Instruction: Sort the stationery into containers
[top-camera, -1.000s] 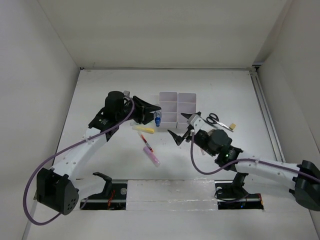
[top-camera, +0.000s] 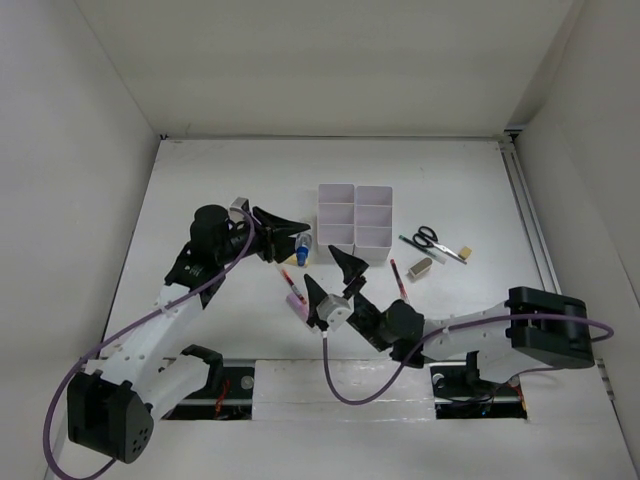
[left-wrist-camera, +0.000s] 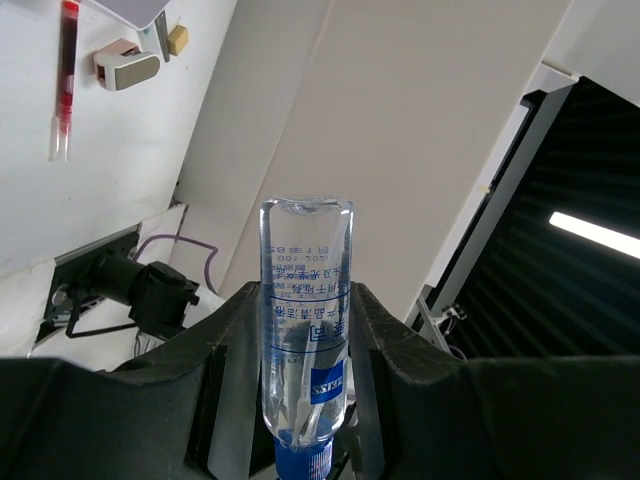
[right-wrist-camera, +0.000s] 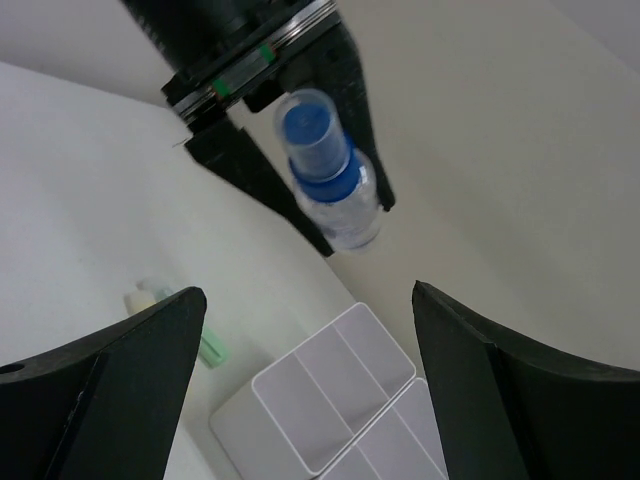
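Observation:
My left gripper is shut on a clear bottle with a blue cap, held upright between its fingers in the left wrist view. My right gripper stands open just below and right of it, facing the bottle, with nothing between its fingers. A white compartment container sits behind both. Scissors, a pen, a stapler, a small yellow block and a green pen lie to the right.
A red pen and a pink item lie near the front middle, partly beside my right gripper. The back of the table around the container is clear. Walls enclose the table.
My left gripper has moved left and toward the front a little with the bottle. My right gripper has swung left and toward the front, facing the bottle.

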